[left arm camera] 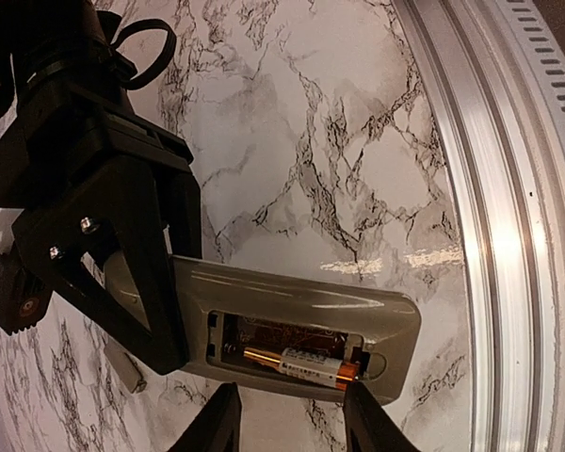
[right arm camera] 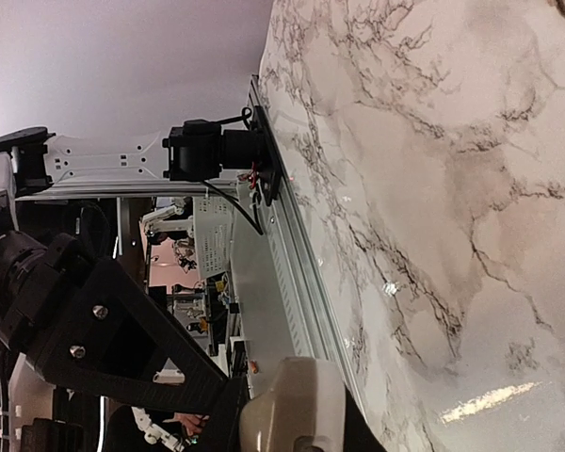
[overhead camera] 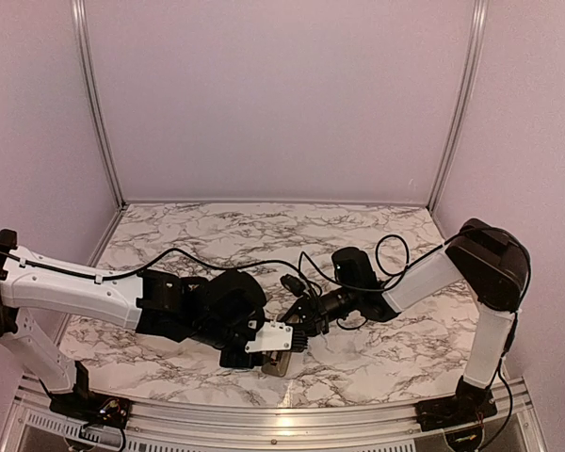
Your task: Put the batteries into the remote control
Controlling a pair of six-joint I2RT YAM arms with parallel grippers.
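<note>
The grey remote control (left arm camera: 235,282) shows in the left wrist view with its battery bay open. One orange-and-white battery (left arm camera: 306,365) lies along one side of the bay; the other side is empty. My right gripper is shut on the remote's end. My left gripper is open just beside the bay, with nothing seen between its fingers. A grey piece, probably the cover (left arm camera: 124,365), lies on the table near the remote. In the top view both arms largely hide the remote (overhead camera: 275,367).
The marble table (overhead camera: 188,231) is clear at the back. A metal rail (left arm camera: 494,235) runs along the front edge, close to the remote's free end. The two arms are very close together at the front middle.
</note>
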